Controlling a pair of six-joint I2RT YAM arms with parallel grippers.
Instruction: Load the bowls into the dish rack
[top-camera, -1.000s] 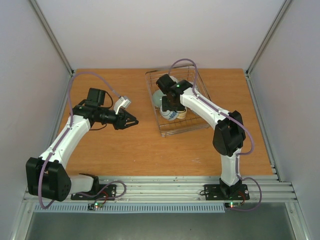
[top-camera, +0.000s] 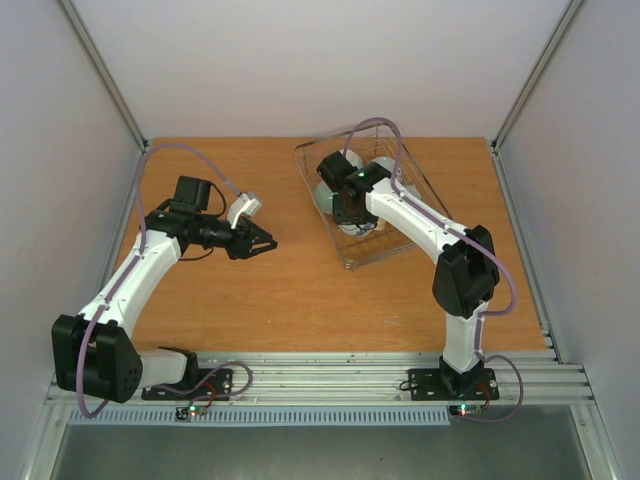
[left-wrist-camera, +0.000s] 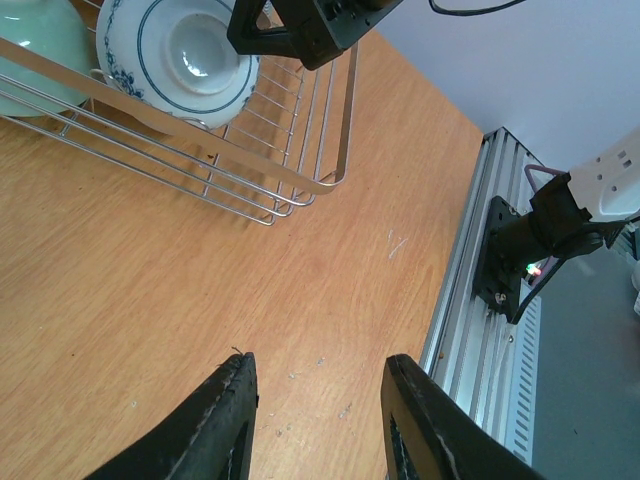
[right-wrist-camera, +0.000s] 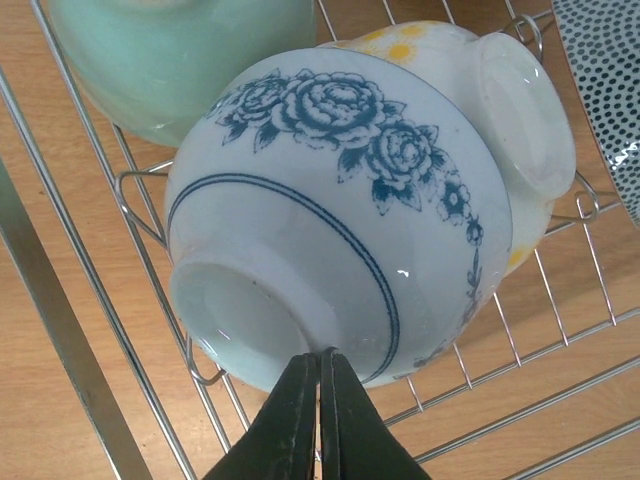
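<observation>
The wire dish rack (top-camera: 385, 250) stands at an angle on the table with several bowls inside. Tilted on its side in the right wrist view is a white bowl with blue flowers (right-wrist-camera: 330, 190); its foot ring faces my right gripper. That gripper is shut with nothing between its fingers, its tips at the foot ring; whether they touch cannot be told. A green bowl (right-wrist-camera: 180, 60) and a yellow-flowered white bowl (right-wrist-camera: 535, 120) lean close by, with a dotted bowl (right-wrist-camera: 610, 80) at the edge. My left gripper is open over bare wood, left of the rack.
The wooden table (top-camera: 300, 310) is clear in front of the rack and between the two arms. The rack's flat metal rim (left-wrist-camera: 150, 115) and wire sides stand up around the bowls. A wall rises behind the table.
The rack has turned, its front edge swinging to the right and its bowls shifting with it. My right arm has moved slightly right. Its gripper reached for the white bowl with blue flowers, but the fingers closed without catching it. The left arm has stayed still.
</observation>
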